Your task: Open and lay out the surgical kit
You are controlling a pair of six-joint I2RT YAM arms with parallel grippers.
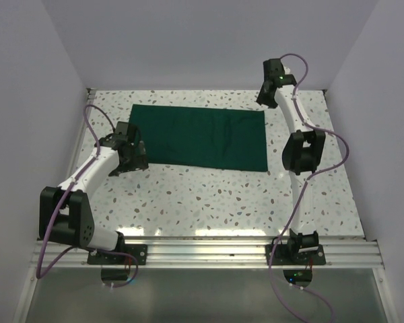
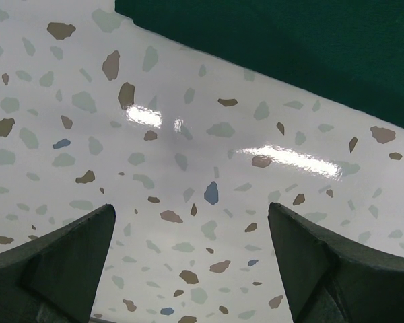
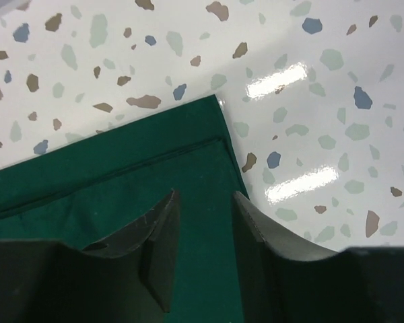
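Observation:
A dark green cloth (image 1: 195, 138) is spread flat across the back of the speckled table, with creases and a folded edge visible at its back right corner (image 3: 188, 168) in the right wrist view. My left gripper stands open over bare table beside the cloth's front left part, its fingers empty. My right gripper is raised above the back right corner of the cloth, its fingers parted with nothing seen held between them.
The speckled tabletop (image 1: 202, 202) is clear in front of the cloth and to its right. Grey walls (image 1: 205, 47) enclose the back and both sides.

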